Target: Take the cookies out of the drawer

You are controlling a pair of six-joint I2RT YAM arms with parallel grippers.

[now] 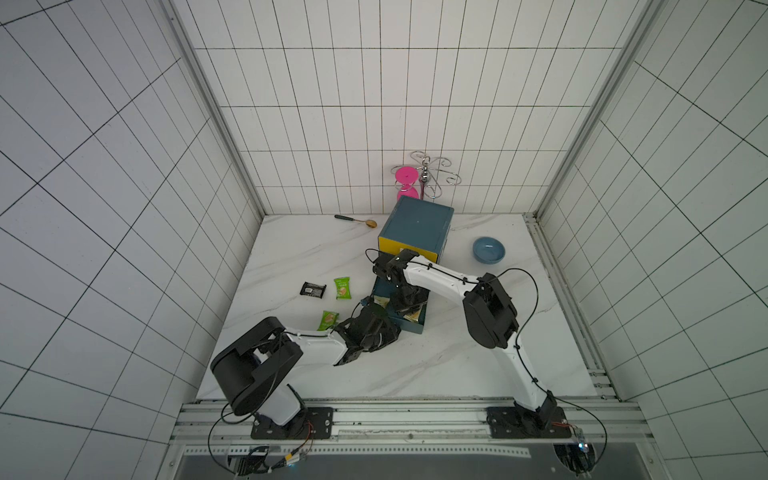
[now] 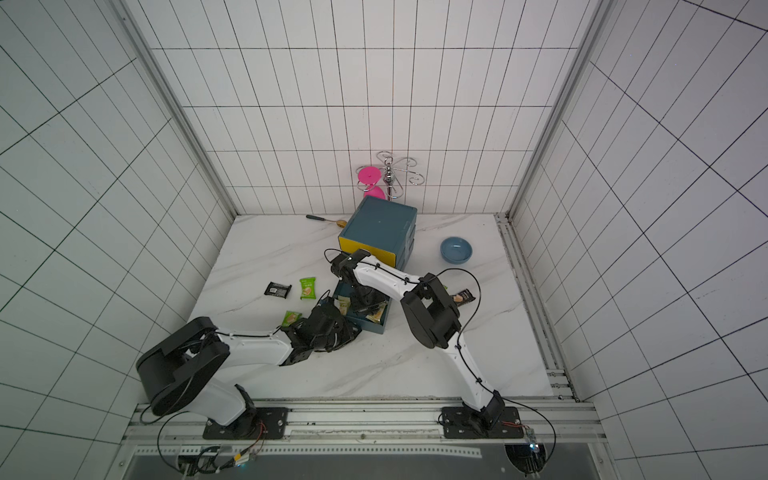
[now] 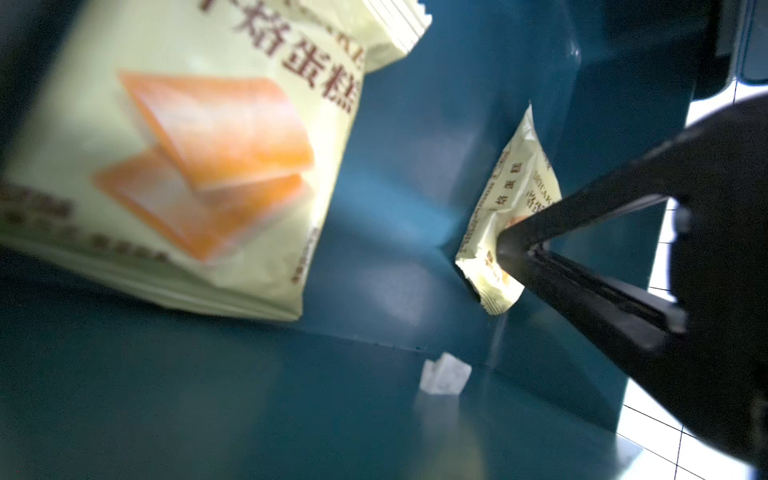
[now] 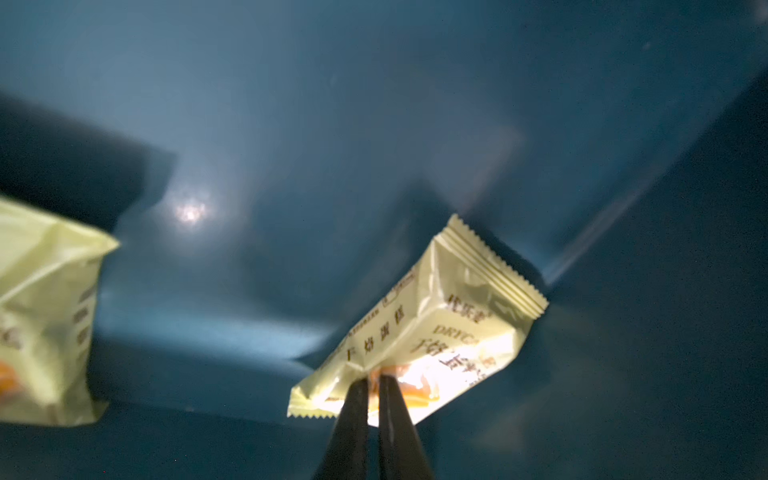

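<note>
The pulled-out teal drawer (image 1: 408, 324) holds pale yellow cookie packets. In the left wrist view, a large packet (image 3: 200, 160) fills the upper left and a smaller one (image 3: 512, 192) lies farther right. My right gripper points down at a packet (image 4: 464, 312), its narrowly spaced fingertips against or over the wrapper; whether they grip it is unclear. A second packet (image 4: 40, 320) lies to its left. My left gripper (image 1: 382, 320) is low at the drawer's front left; its fingers are unclear.
A blue cabinet (image 1: 416, 216) stands behind the drawer. Green packets (image 1: 342, 288) and a black packet (image 1: 313, 289) lie left, a spatula (image 1: 360, 221) at the back, a blue bowl (image 1: 488, 248) to the right. Another packet (image 2: 462, 297) lies at right.
</note>
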